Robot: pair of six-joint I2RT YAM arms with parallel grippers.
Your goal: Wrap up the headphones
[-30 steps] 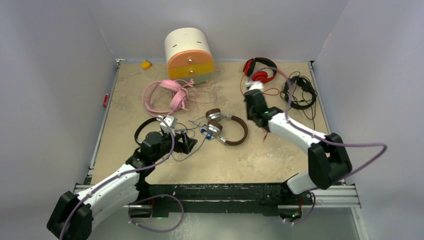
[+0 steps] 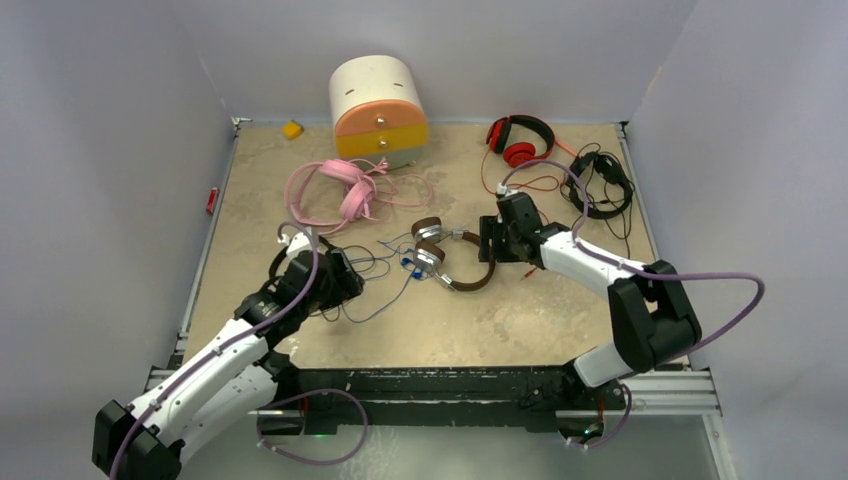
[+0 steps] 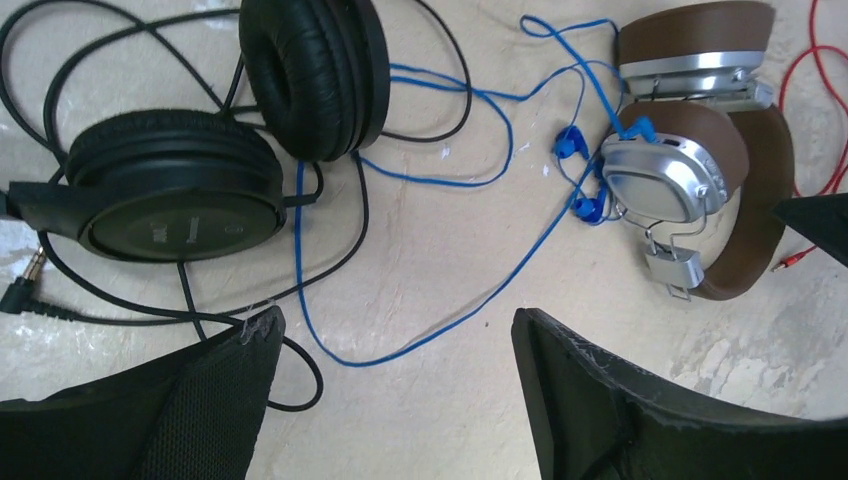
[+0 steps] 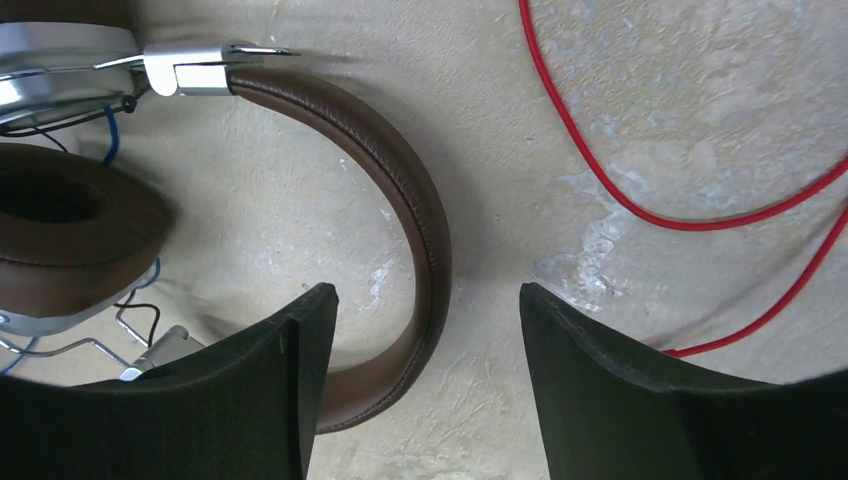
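Brown-and-silver headphones [image 2: 481, 270] lie mid-table, their curved leather band [image 4: 430, 270] beneath my right gripper [image 2: 488, 240], which is open with the band between and below its fingertips. My left gripper [image 2: 340, 275] stands open over black headphones [image 3: 180, 200] and their looped cable at the centre-left, with nothing between its fingers. Blue earphones [image 3: 570, 142] with a long thin cord lie tangled beside the brown headphones.
Pink headphones [image 2: 355, 200], a drawer box [image 2: 380, 95] and a yellow block [image 2: 292, 129] are at the back. Red headphones [image 2: 520, 152] and more black headphones [image 2: 598, 200] lie at the right, with a red cable [image 4: 640, 210]. The front of the table is mostly clear.
My left gripper has drawn back leftward over the black headphones. The right one has come over the brown headband.
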